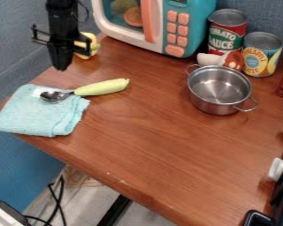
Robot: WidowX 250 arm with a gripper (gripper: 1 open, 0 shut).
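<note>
My black gripper (61, 55) hangs at the back left of the table, beside a yellow object (89, 44) partly hidden behind it; whether its fingers are open or shut is unclear. Below it a light blue cloth (38, 116) lies on the wooden table (168, 159) at the left, with the bowl of a silver spoon (54, 96) on it and the spoon's thick pale yellow-green handle beside it.
A steel pot (219, 85) stands right of centre. Behind it are a toy microwave (156, 22), two cans (226, 31) and small food items (223, 59). Dark appliances line the right edge. The front middle of the table is clear.
</note>
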